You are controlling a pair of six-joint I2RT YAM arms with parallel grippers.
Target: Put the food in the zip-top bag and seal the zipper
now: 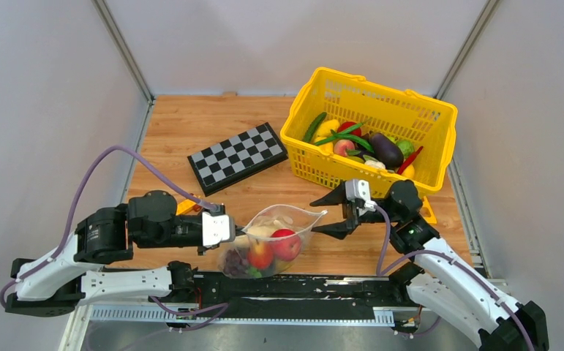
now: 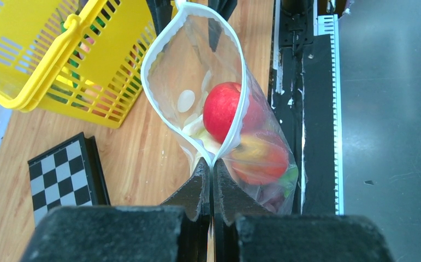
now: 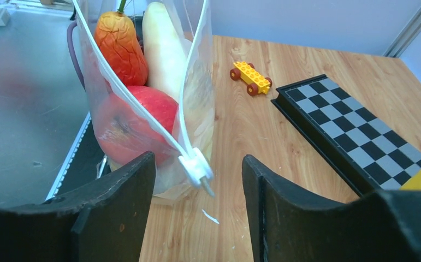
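A clear zip top bag (image 1: 268, 241) with a white rim hangs over the table's front edge, its mouth gaping. Inside show a red apple-like fruit (image 2: 223, 112), an orange-red fruit (image 2: 260, 158), a pale long vegetable (image 3: 163, 46) and something dark and leafy. My left gripper is shut on one corner of the bag's rim. On the other side, the white zip slider (image 3: 196, 165) sits at the opposite corner of the mouth. My right gripper is open around that corner, its fingers (image 3: 142, 188) apart from the slider on both sides.
A yellow basket (image 1: 381, 95) of fruit and vegetables stands behind the right arm. A black-and-white checkerboard (image 1: 238, 157) lies at the back left, with a yellow toy car (image 3: 250, 76) near it. Bare wood (image 1: 242, 110) shows around the board.
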